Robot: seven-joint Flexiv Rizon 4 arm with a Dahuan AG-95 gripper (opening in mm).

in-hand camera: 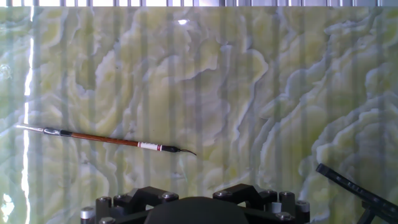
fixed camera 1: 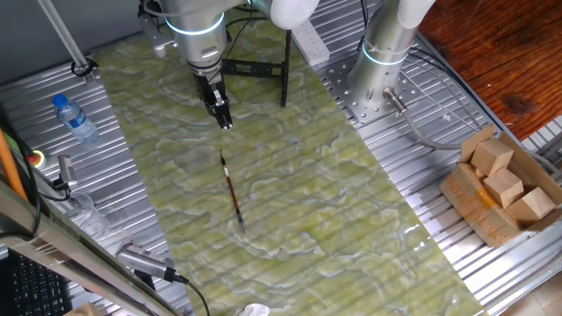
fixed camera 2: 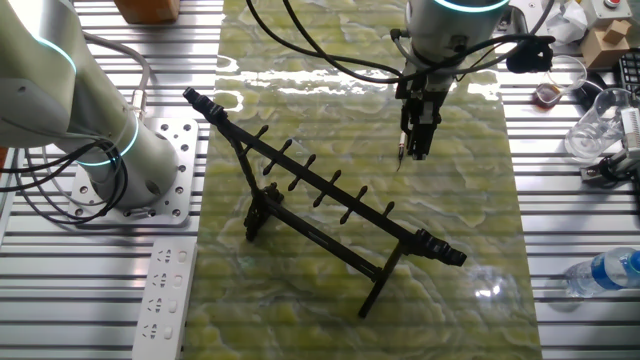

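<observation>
A writing brush (fixed camera 1: 233, 193) with a brown shaft lies flat on the green marbled mat. In the wrist view the brush (in-hand camera: 102, 138) lies almost level at the left, its pale tip to the left, and a white label and dark end with a thin loop to the right. My gripper (fixed camera 1: 225, 125) points down above the mat, near the loop end and apart from the brush. Nothing shows between its fingers, but their opening cannot be judged. A black rack (fixed camera 2: 320, 190) with a row of pegs stands on the mat beside the arm.
A power strip (fixed camera 2: 165, 295) and the base of my arm (fixed camera 1: 382, 57) stand by the rack. A water bottle (fixed camera 1: 75, 118) is off the mat's other side, and a cardboard box (fixed camera 1: 479, 206) holds wooden blocks. Most of the mat (fixed camera 1: 307, 219) is clear.
</observation>
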